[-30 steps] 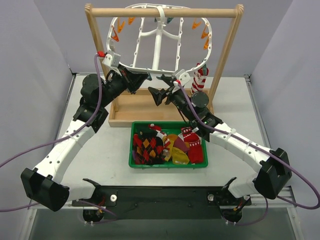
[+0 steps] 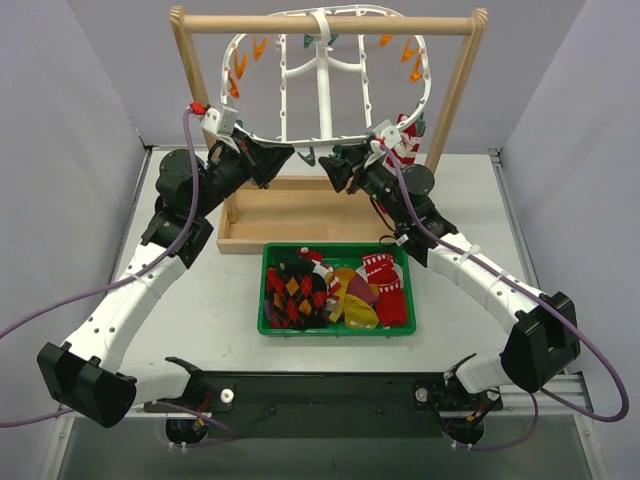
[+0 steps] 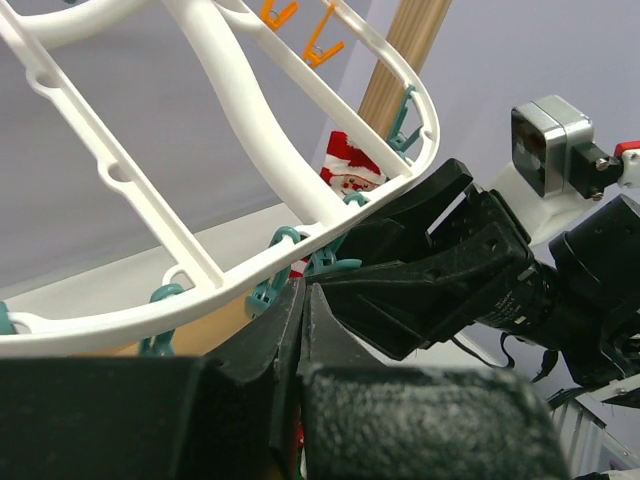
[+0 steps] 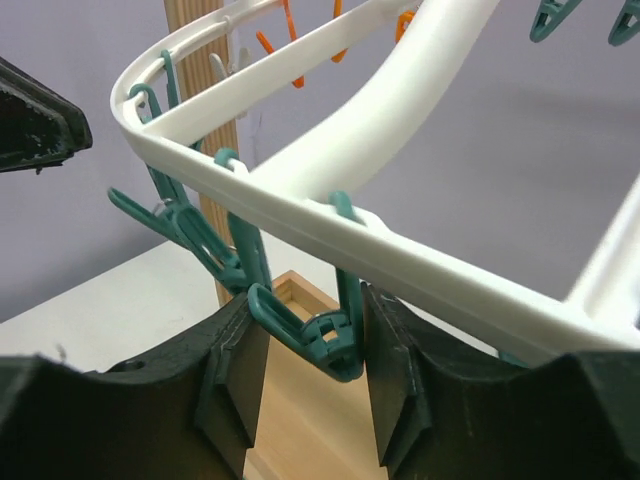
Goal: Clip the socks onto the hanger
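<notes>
A white round hanger hangs from a wooden frame, clips along its rim. In the top view my left gripper is at the front-left of the rim, shut, what it grips hidden. My right gripper is at the front rim; in the right wrist view its fingers flank a teal clip, fingers part open. A striped red-and-white sock with a Santa face hangs at the rim's right.
A green tray of mixed socks sits on the white table below, in front of a wooden box. Table space is free on both sides.
My right gripper has moved back and right to the front rim over the last second. The hanger has shifted slightly. The left gripper stays nearly still.
</notes>
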